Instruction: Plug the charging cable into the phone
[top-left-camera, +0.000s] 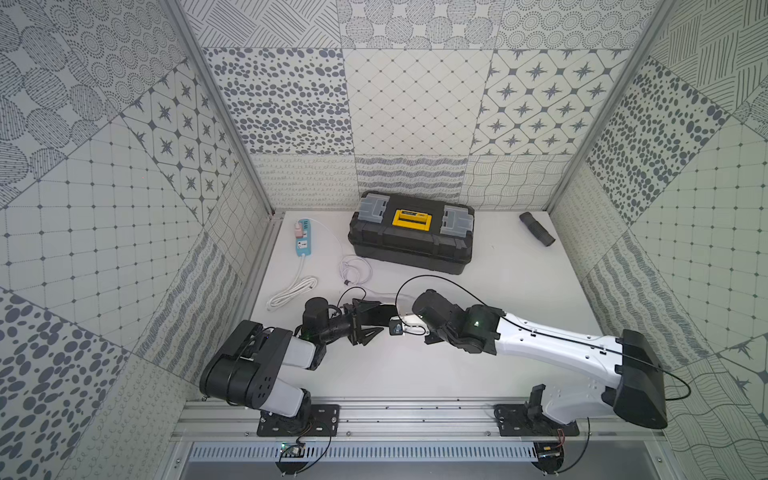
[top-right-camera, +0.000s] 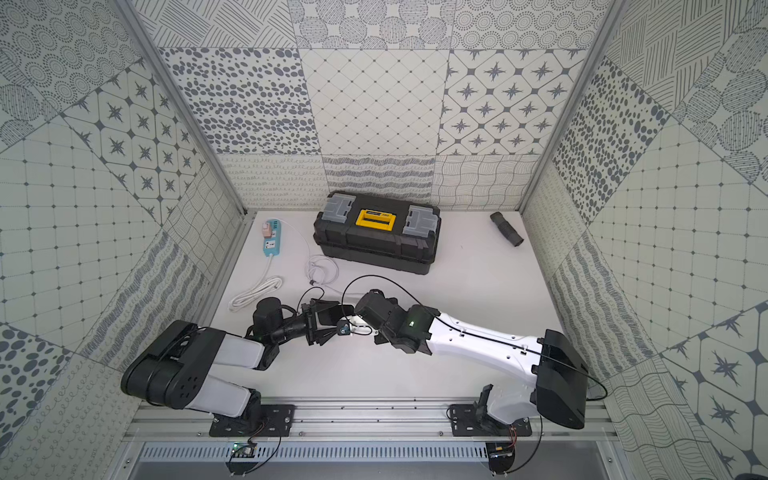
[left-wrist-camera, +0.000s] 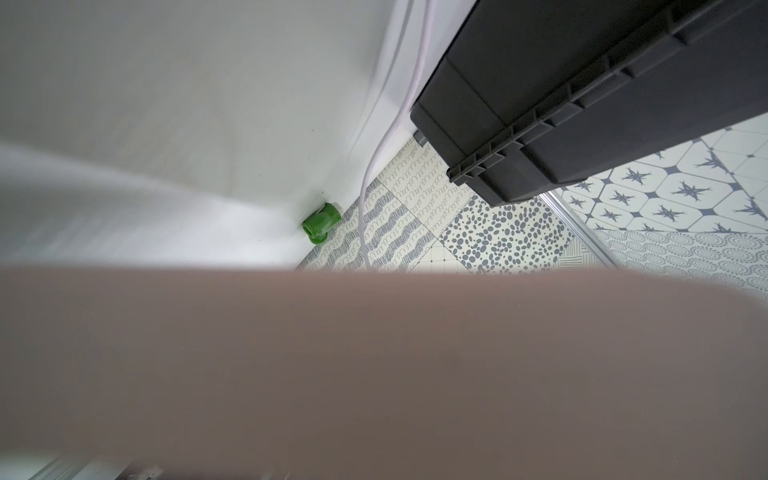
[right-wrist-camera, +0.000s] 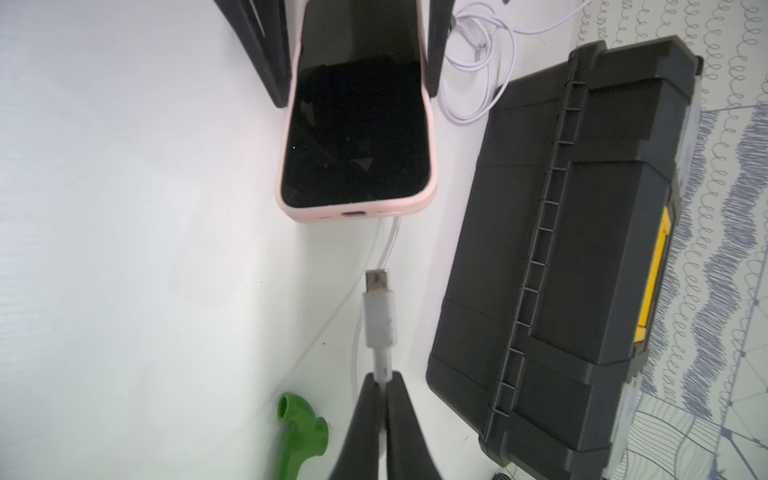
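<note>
In the right wrist view the phone (right-wrist-camera: 357, 128), black screen in a pink case, is between the fingers of my left gripper at the top, its port facing down. My right gripper is shut on the white cable, whose metal plug (right-wrist-camera: 377, 300) points toward the port from a short gap. In the left wrist view a close pinkish surface fills the lower half, hiding my left fingertips; whether they press on the phone is unclear.
A black toolbox (top-left-camera: 410, 248) stands at the back. A blue power strip (top-left-camera: 302, 244) and coiled cable (top-left-camera: 292, 293) lie left. A green pipe fitting (right-wrist-camera: 304, 432) lies near the right gripper. A dark object (top-left-camera: 536, 229) lies back right.
</note>
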